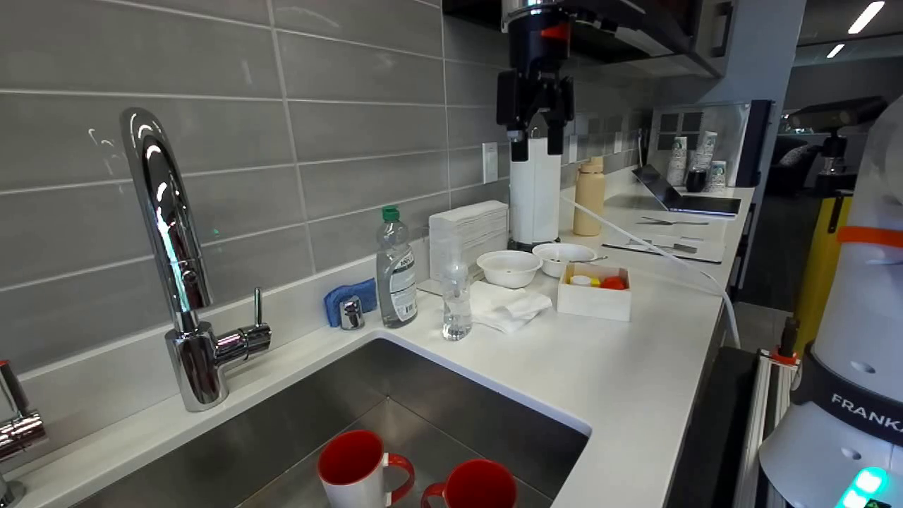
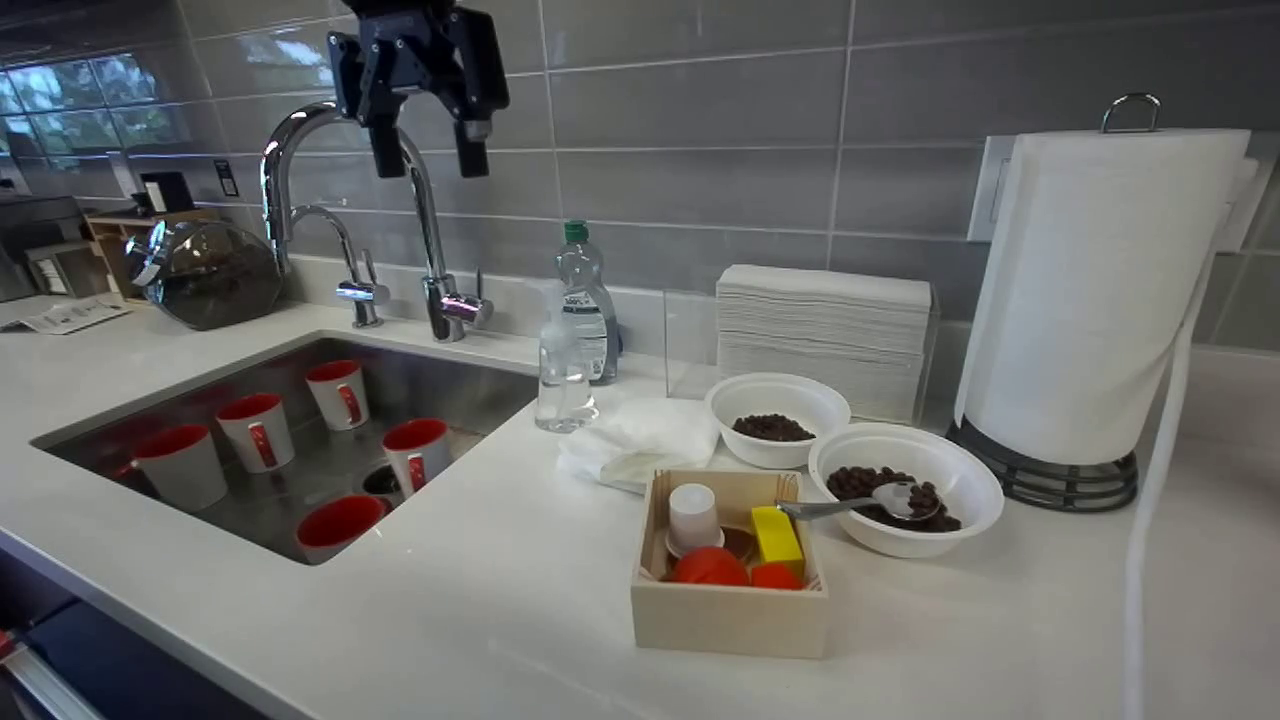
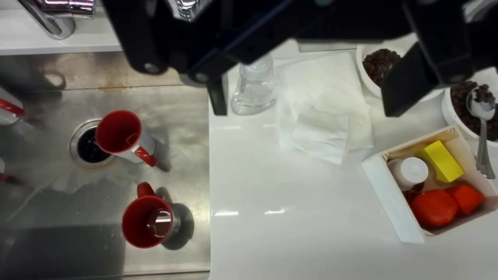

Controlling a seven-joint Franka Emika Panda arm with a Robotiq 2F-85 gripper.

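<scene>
My gripper (image 1: 542,152) hangs high above the counter, open, with nothing between its fingers. In the wrist view its dark fingers (image 3: 408,84) spread over a clear bottle (image 3: 254,88) and a crumpled white napkin (image 3: 322,126). Below and to the right is a wooden box (image 2: 729,618) holding a white cup-like piece (image 2: 693,516), a yellow block (image 2: 777,538) and red pieces (image 2: 711,566). Two white bowls with dark bits stand behind the box: one bowl (image 2: 734,402) plain, the other bowl (image 2: 978,486) with a spoon (image 2: 828,509) leaning in it.
Several red-and-white mugs (image 2: 254,432) sit in the steel sink (image 3: 186,261), beside a tall faucet (image 1: 169,245). A green-capped soap bottle (image 2: 584,300), a napkin stack (image 2: 822,342) and a paper towel roll (image 2: 1098,300) line the wall. The front counter (image 2: 480,612) is clear.
</scene>
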